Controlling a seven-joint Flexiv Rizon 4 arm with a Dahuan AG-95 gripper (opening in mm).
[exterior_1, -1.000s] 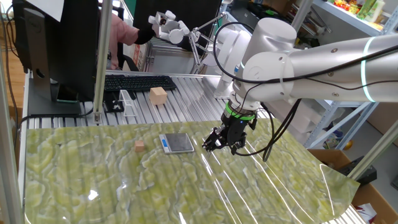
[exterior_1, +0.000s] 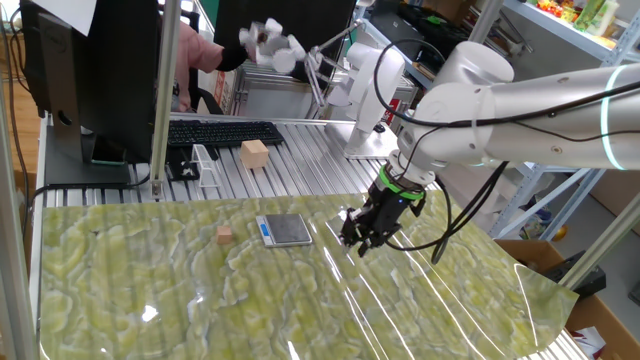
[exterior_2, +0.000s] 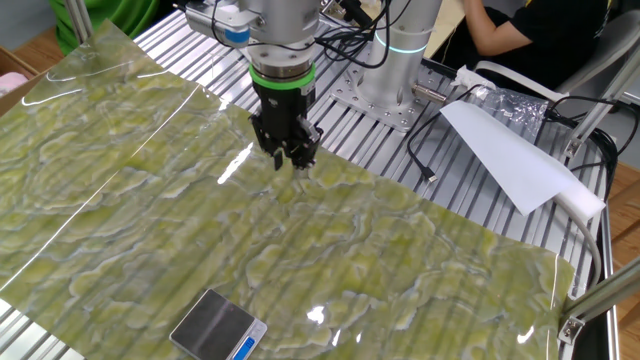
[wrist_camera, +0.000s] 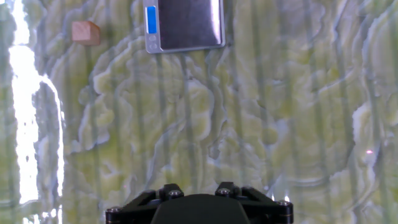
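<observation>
A small wooden cube rests on the green marbled mat, left of a flat digital scale. The scale's dark plate is bare, and a blue display strip runs along one end. Both also show near the top of the wrist view, the cube apart from the scale. My gripper hangs over the mat to the right of the scale. In the wrist view the gripper has its fingertips spread, with nothing between them. Exterior view 2 shows the scale well away from the gripper; the cube is outside that view.
Behind the mat, a larger wooden block, a white stand and a keyboard occupy the slatted table. A monitor stands at the left. The mat around and below my gripper is clear. Cables loop beside the arm.
In exterior view 1 my arm and gripper have shifted slightly to the right, away from the scale. The cube and the scale have stayed in place.
</observation>
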